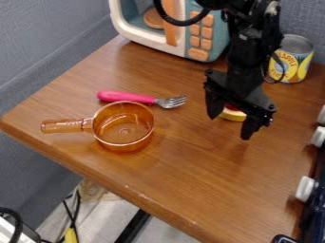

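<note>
The black gripper [233, 116] is low over the right half of the wooden table, around a small yellow item [233, 114] with some red on it, which is mostly hidden behind the fingers. Whether the fingers are shut on it is unclear. An amber pot [124, 136] with a handle sits at the left, and a pink-handled fork [127, 97] lies behind it.
A toy microwave [152, 24] stands at the back. A can [291, 66] is at the back right. A dark appliance with white knobs [311, 209] lines the right edge. The front middle of the table [203, 190] is clear.
</note>
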